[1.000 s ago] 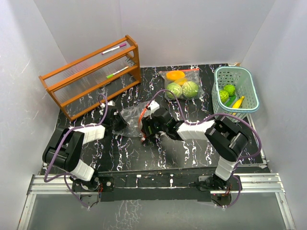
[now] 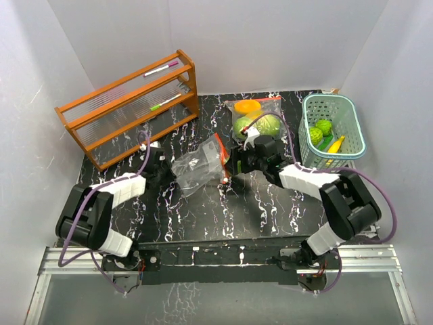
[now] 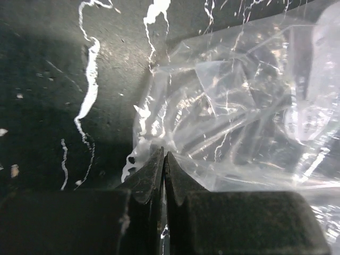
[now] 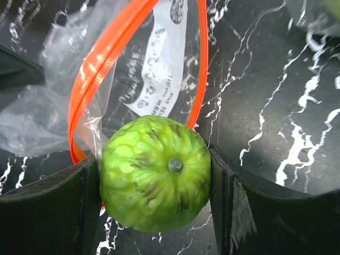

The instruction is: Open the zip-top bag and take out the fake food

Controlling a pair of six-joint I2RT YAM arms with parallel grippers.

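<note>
A clear zip top bag with an orange seal lies open in the middle of the black marble surface. My left gripper is shut at the bag's crumpled corner; whether film is between its tips is unclear. My right gripper is around a green fake food piece at the bag's mouth, with its fingers either side of it and the orange seal brushing along it.
A second bag with fake food lies at the back. A green basket holding fake produce stands at right. A wooden rack with markers stands back left. The front surface is clear.
My right gripper has moved right and slightly up, and the bag's orange-sealed end has shifted right with it. The left arm has moved very little.
</note>
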